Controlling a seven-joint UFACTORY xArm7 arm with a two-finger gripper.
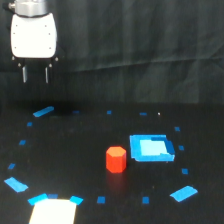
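A red hexagonal block (116,159) rests on the black table near the middle of the camera view. Behind it and to the right lies a blue square (137,154) with a white patch (152,147) inside. High at the back left hangs my gripper (35,73), well away from both. Its two thin fingers point down with a gap between them, and nothing shows in that gap.
Blue tape strips (183,193) and small blue marks are scattered over the black table (75,150). A bright pale square (52,212) lies at the front left edge. Between the red block and the left side, the surface is mostly clear.
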